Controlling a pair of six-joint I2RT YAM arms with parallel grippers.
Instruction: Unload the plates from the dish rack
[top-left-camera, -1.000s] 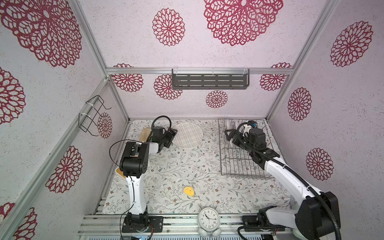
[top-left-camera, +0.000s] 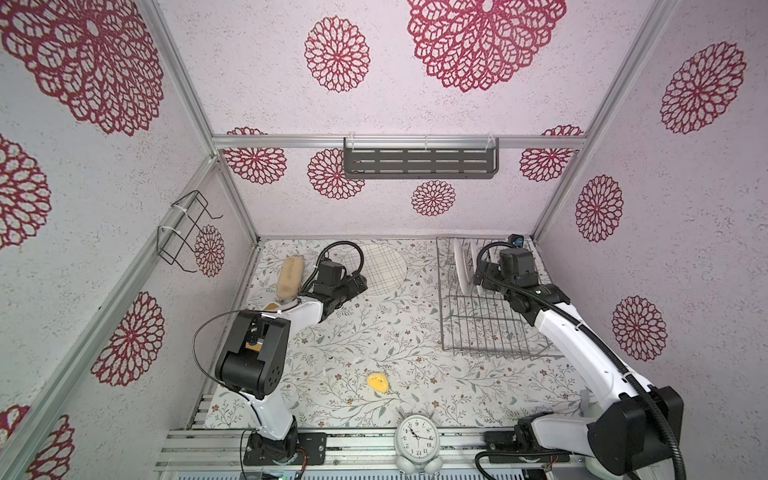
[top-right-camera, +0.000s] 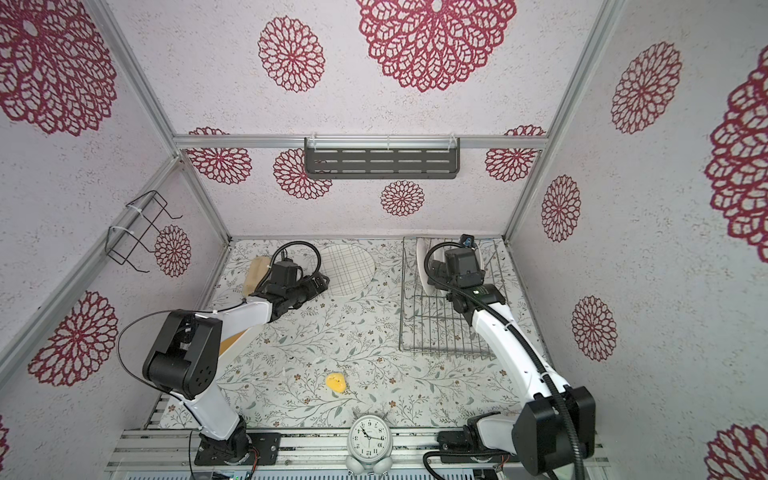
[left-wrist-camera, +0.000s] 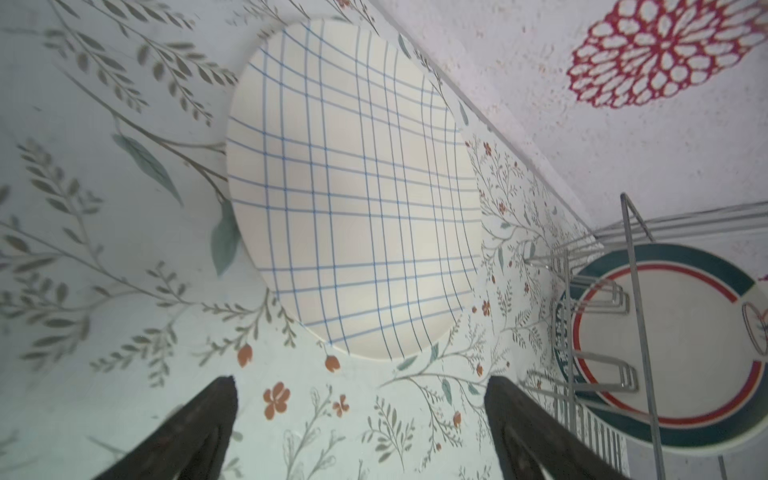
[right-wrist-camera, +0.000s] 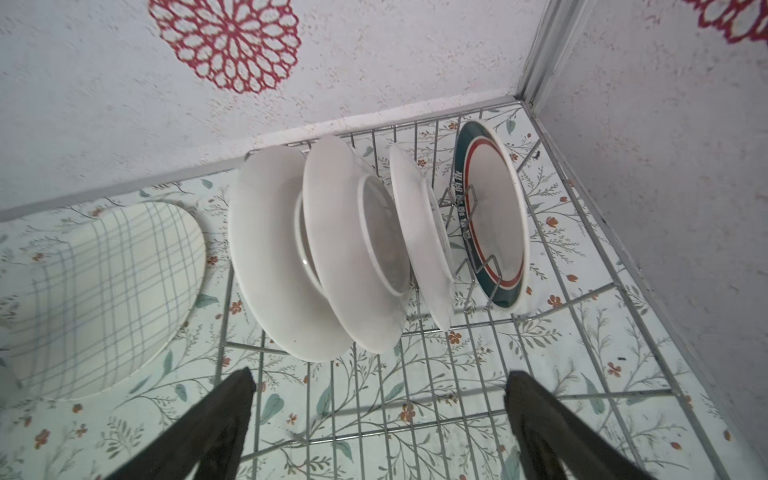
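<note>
White plates (right-wrist-camera: 344, 232) and a green-rimmed plate (right-wrist-camera: 496, 208) stand upright in the wire dish rack (top-left-camera: 441, 324) at the back right. My right gripper is open above the rack's front half, facing the plates, with nothing between its fingers. My left gripper stands open just left of a round, checked plate-like piece (left-wrist-camera: 352, 184) lying flat on the table, with nothing between its fingers.
A yellow object (top-left-camera: 377, 382) lies on the front middle of the table. A beige item (top-left-camera: 289, 276) is at the back left. A clock (top-left-camera: 417, 436) stands at the front edge. The middle of the table is clear.
My left arm has swung and shifted, its gripper ending a little right of where it was and slightly lower in view. My right gripper has moved to the right over the rack.
</note>
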